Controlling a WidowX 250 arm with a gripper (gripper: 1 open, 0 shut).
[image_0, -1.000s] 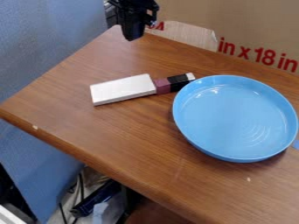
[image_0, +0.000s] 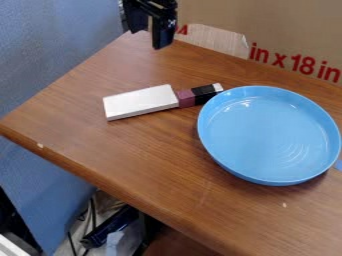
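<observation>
A black gripper (image_0: 150, 22) hangs at the top of the view, above the back corner of the wooden table, apart from everything on it; whether its fingers are open or shut is unclear. A white-bladed tool (image_0: 138, 102), with a maroon and black handle ending in a pale tip, lies flat in the middle of the table. To its right rests a round blue plate (image_0: 267, 135).
A cardboard box (image_0: 274, 30) with red print stands behind the table. The table (image_0: 160, 170) is bare at the front and left. Blue fabric lies beyond its left edge, with cables and clutter below.
Compared with a second ago, the gripper sits slightly differently at the top, its lowest tip a little to the right. The tool and plate are unmoved.
</observation>
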